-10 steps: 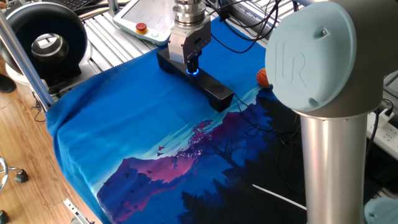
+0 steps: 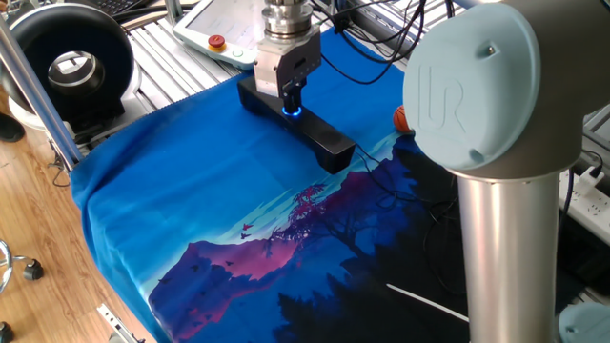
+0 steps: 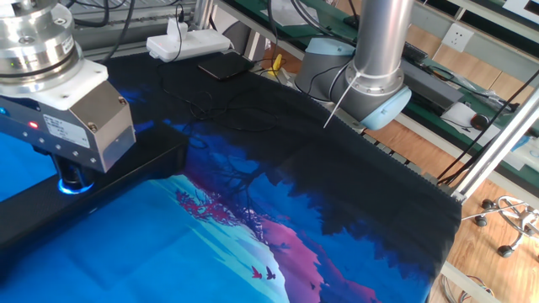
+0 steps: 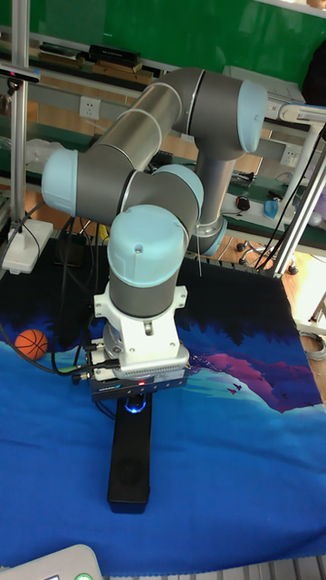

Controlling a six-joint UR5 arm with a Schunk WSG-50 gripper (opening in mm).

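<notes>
A long black speaker bar (image 2: 322, 139) is over the blue part of the printed cloth (image 2: 181, 152). A glowing blue ring (image 2: 293, 113) lights its top near the middle. My gripper (image 2: 293, 99) points straight down at that spot, its dark tip meeting the bar at the ring. In exterior view 2 the gripper body (image 3: 80, 126) hides part of the bar (image 3: 101, 189), and a dark stub joins the two above the ring. Separate fingers cannot be made out. From exterior view 3, the bar (image 4: 129, 464) reaches out toward the camera from under the gripper.
A small orange basketball (image 4: 31, 343) sits left of the bar in exterior view 3. Thin cables (image 2: 434, 205) trail over the cloth's dark side, and a pale rod (image 2: 429, 301) crosses there. A tablet with a red button (image 2: 217, 43) lies beyond the cloth. Much of the cloth is clear.
Gripper and bar have both shifted very slightly left in exterior view 1. The ball and cloth look the same.
</notes>
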